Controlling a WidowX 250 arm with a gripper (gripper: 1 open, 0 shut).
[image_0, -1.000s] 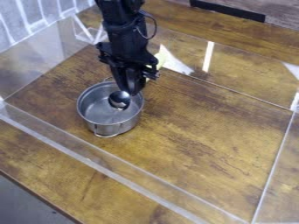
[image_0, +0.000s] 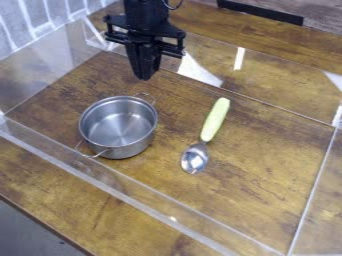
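My black gripper (image_0: 143, 65) hangs at the top centre, above and behind the steel pot, and looks shut, with nothing visible between its fingers. The steel pot (image_0: 118, 126) stands on the wooden table at centre left and looks empty. To its right, a steel spoon with a pale green handle lies on the table.
Clear panels with taped edges border the wooden work area (image_0: 234, 200). A grey brick wall with white mortar lines stands at the top left. The table's right side and front are clear.
My gripper has risen away from the pot. The pot has shifted slightly left. The spoon, earlier seen at the pot, now lies with its pale green handle on the table to the right.
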